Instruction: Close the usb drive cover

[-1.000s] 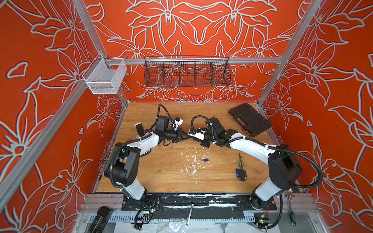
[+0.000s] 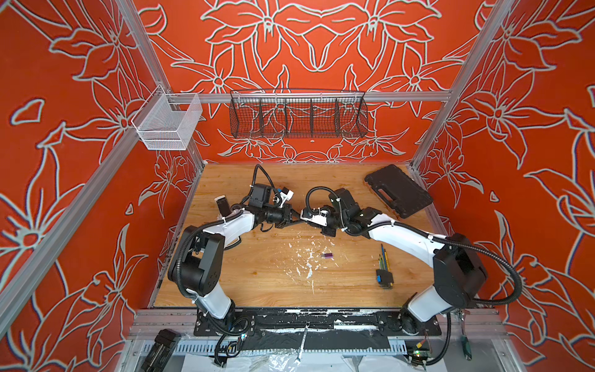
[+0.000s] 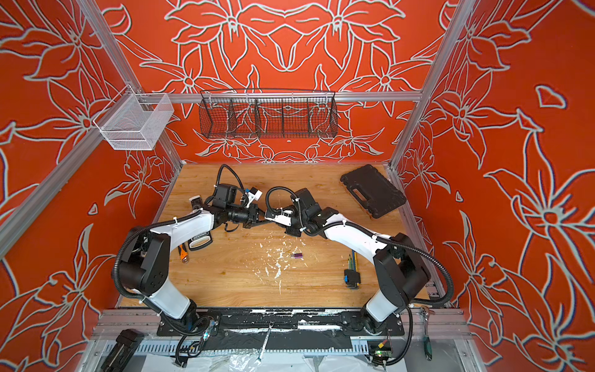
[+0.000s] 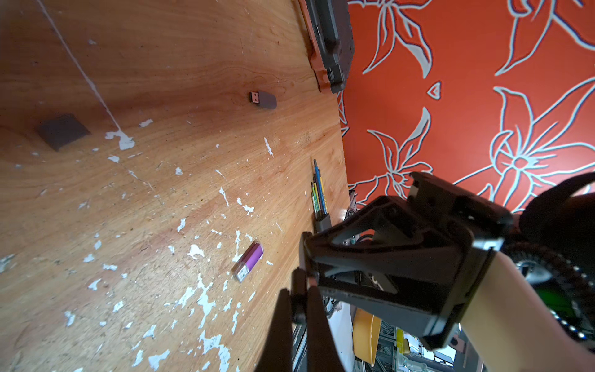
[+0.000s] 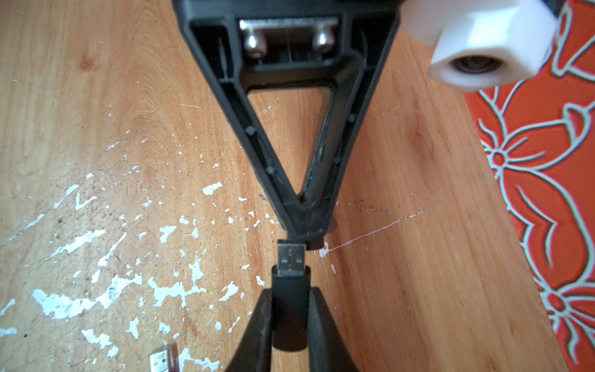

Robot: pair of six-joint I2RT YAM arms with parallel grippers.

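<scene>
My right gripper is shut on a dark USB drive [image 5: 290, 310], its metal connector pointing at the other gripper’s tip in the right wrist view. My left gripper is shut, its fingertips up against the right gripper at mid-table; a small dark piece shows at them in the left wrist view, and I cannot tell whether it is held or behind them. A purple-and-silver stick [image 4: 248, 260] lies on the table below.
A black case [image 2: 398, 190] lies at back right, a pen holder [image 2: 384, 277] at front right. Another small dark USB piece [image 4: 263, 99] lies on the table. Wire baskets [image 2: 297, 130] hang at the back. The front middle is fairly clear.
The right arm has shifted slightly to the right over the last second, most visibly at its elbow. The left arm has barely moved.
</scene>
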